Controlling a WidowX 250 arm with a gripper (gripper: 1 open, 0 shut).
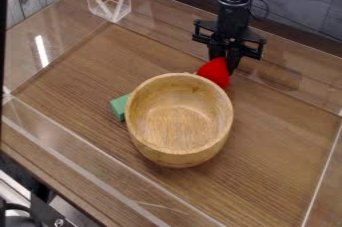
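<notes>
My gripper (227, 51), a black mechanism at the top centre of the camera view, is shut on a red object (214, 71), held just behind a large tan bowl (178, 141). A small green item (119, 107) shows partly at the bowl's left side.
The wooden table (74, 81) is mostly clear to the left and right. A clear plastic piece (111, 0) sits at the back left. The table's edges run along the back and the right.
</notes>
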